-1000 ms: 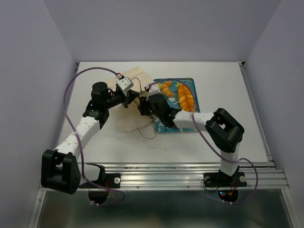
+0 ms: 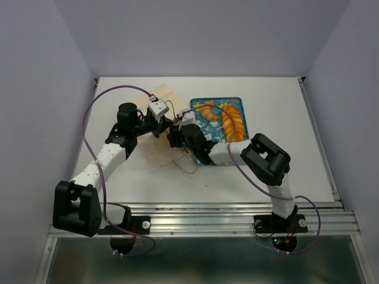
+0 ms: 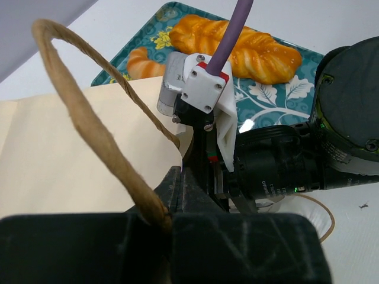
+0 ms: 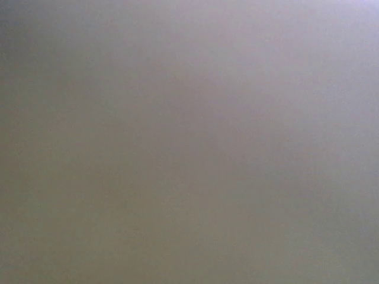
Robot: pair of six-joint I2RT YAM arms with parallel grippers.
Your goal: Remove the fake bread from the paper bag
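The pale paper bag (image 2: 159,151) lies on its side at the left of the table, its mouth facing right. In the left wrist view my left gripper is shut on the edge of the bag's mouth (image 3: 89,151), beside a twisted handle (image 3: 95,133). From the right, my right gripper (image 2: 172,136) reaches into the mouth; its fingers are hidden by the bag and arm. The right wrist view is only a blurred grey-brown surface, so its fingers do not show. Whatever lies inside the bag is hidden.
To the right stands a blue patterned tray (image 2: 243,112) with a croissant (image 2: 207,112) and a long twisted loaf (image 2: 233,123) on it. The right arm crosses the tray's lower part. A lower bag handle (image 2: 188,172) loops onto the table. Far right is clear.
My right gripper has moved left, further into the bag's mouth. The left gripper has shifted slightly right and down with the bag's edge, and the upper handle has lowered a little.
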